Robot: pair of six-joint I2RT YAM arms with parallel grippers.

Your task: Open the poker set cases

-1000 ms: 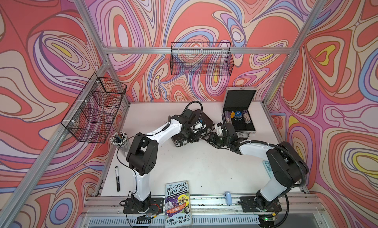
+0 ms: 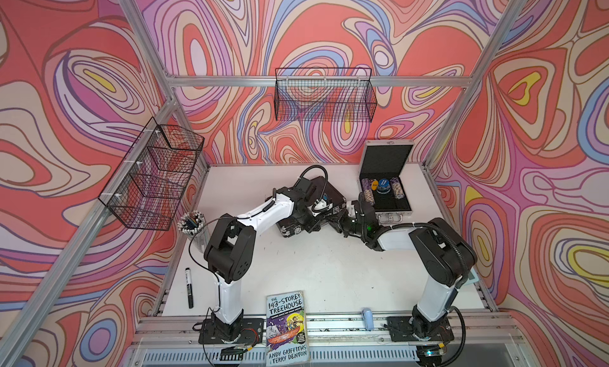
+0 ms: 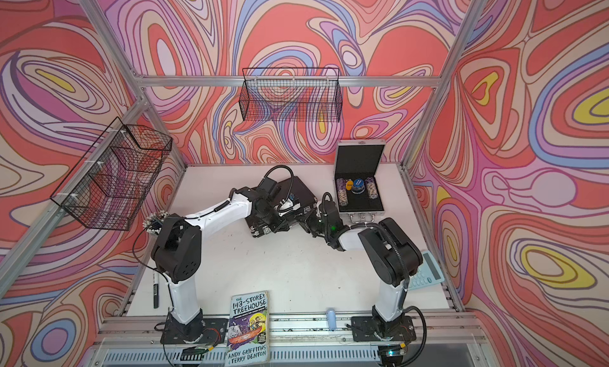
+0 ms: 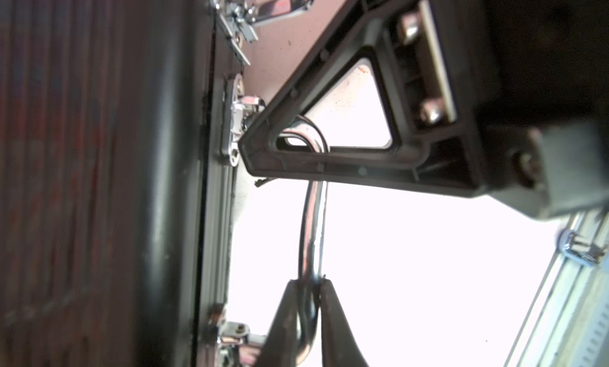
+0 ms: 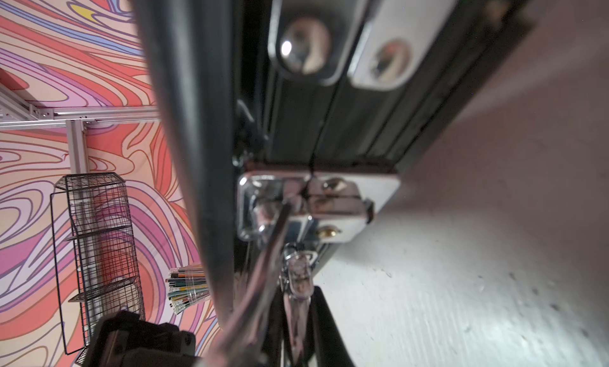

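Note:
A closed black case (image 2: 333, 192) lies angled at the table's middle, largely covered by my arms. My left gripper is at its front; the fingers stand slightly apart, with the chrome carry handle (image 4: 314, 221) passing at their tips. At a silver latch (image 5: 339, 205) on the same case, my right gripper is shut, and the end of the chrome carry handle shows at the fingertips. Whether that handle is pinched is unclear. The second poker case (image 2: 393, 209) stands open at the back right, its lid upright, chips (image 2: 383, 186) inside.
A book (image 2: 285, 329) lies at the front edge, with a blue object (image 2: 368, 318) to its right. At the left are a marker (image 2: 189, 287) and a pen holder (image 2: 192, 224). A calculator (image 3: 426, 270) lies far right. The table's front middle is free.
My right arm has swung leftward and its gripper has come in against the front of the closed case. The left arm has hardly moved.

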